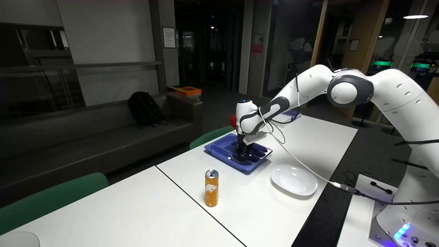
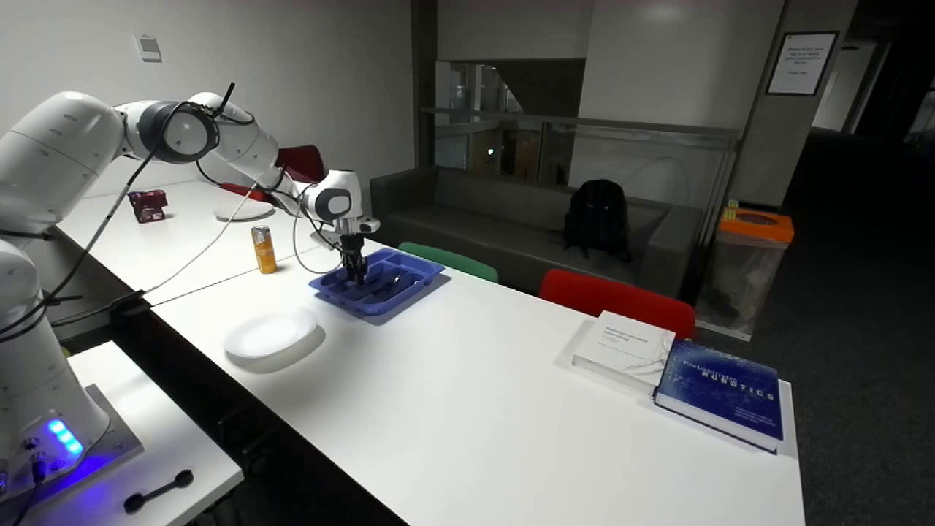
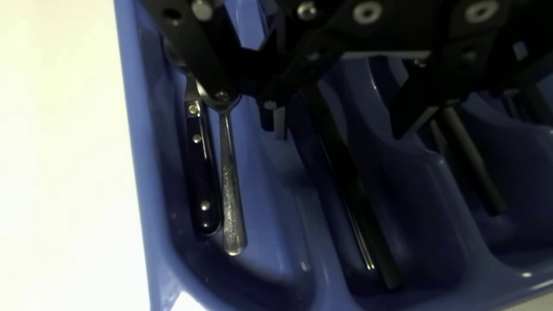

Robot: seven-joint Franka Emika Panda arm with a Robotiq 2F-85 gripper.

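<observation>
A blue cutlery tray (image 1: 222, 156) rests on the white table, and my gripper (image 1: 241, 154) points down into it. In the wrist view my gripper is partly open, its fingertips well apart over a middle compartment. Below and between them lies a long dark handle (image 3: 357, 199), with a thin shiny edge beside it; neither fingertip visibly pinches it. A black riveted knife handle (image 3: 199, 171) and a silver utensil (image 3: 229, 181) lie together in the left compartment. Another dark handle (image 3: 474, 160) lies in a compartment farther right. The gripper body hides their upper ends.
An orange can (image 1: 211, 189) stands near the table seam. A white plate (image 1: 294, 179) lies on the arm's side of the tray. Two books (image 2: 627, 346) sit at the far table end; the stretch between them and the tray is clear.
</observation>
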